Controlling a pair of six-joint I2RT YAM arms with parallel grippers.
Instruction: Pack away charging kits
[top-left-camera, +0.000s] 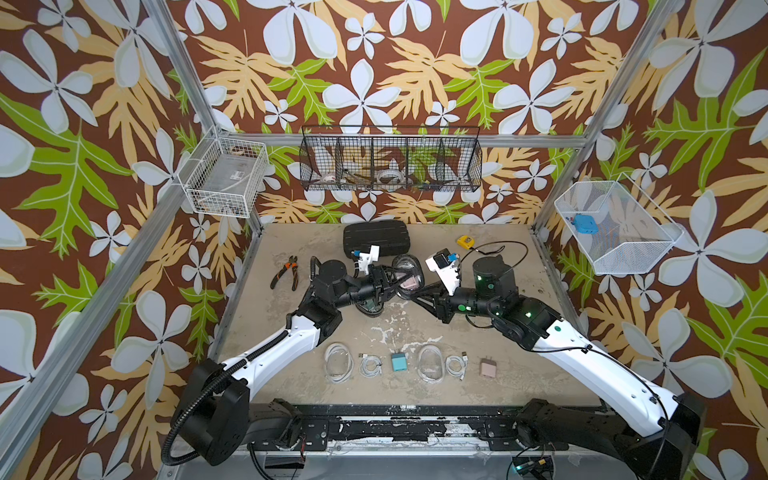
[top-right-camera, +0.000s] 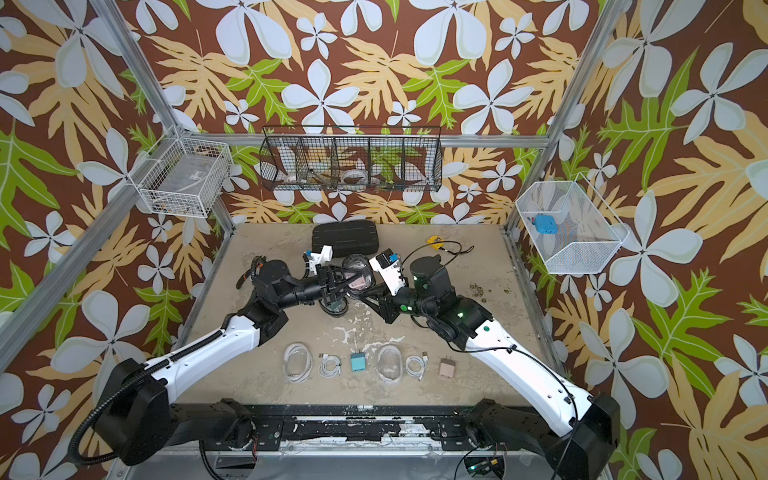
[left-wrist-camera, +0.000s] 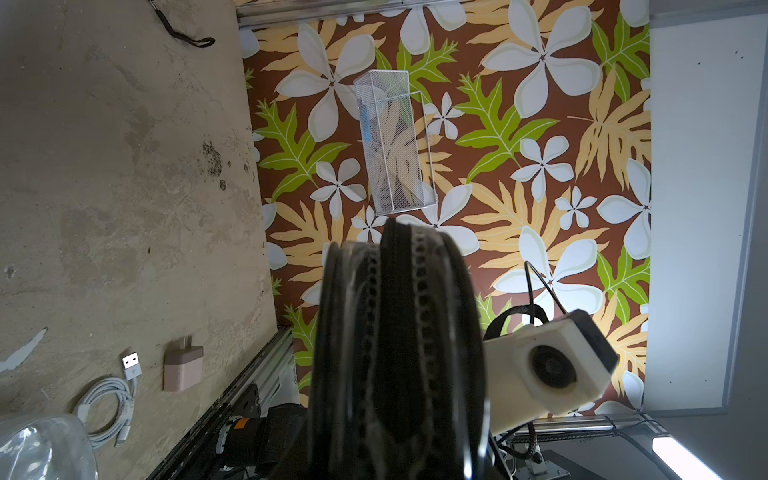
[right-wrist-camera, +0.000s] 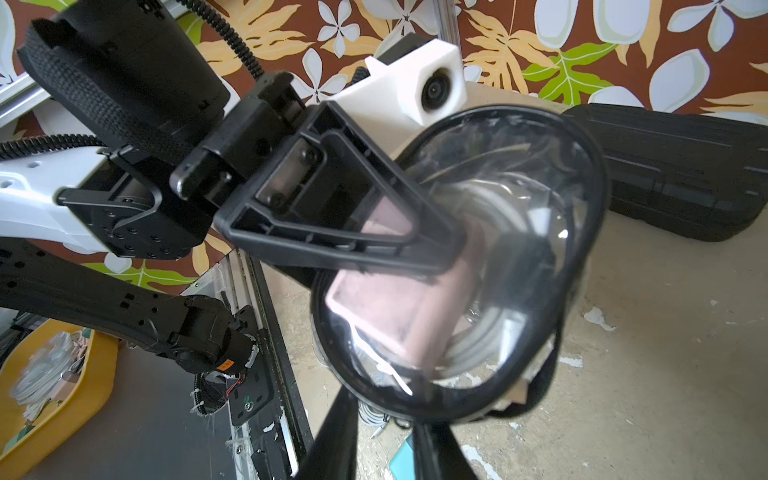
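Observation:
A round clear pouch with a black zippered rim hangs above the table, holding a pink charger and a coiled pale cable. My left gripper is shut on this pouch; one of its black fingers lies across the clear face. Edge-on in the left wrist view, the pouch shows its zipper teeth and hides the left fingertips. Close at the pouch's lower rim, my right gripper has its fingers parted. Whether they touch the zipper pull cannot be told. Below sits another round dark-rimmed pouch.
Along the front lie clear pouches, coiled cables, a teal charger and a pink charger. Farther back are a black case, pliers and a yellow tool. Wire baskets hang around the walls.

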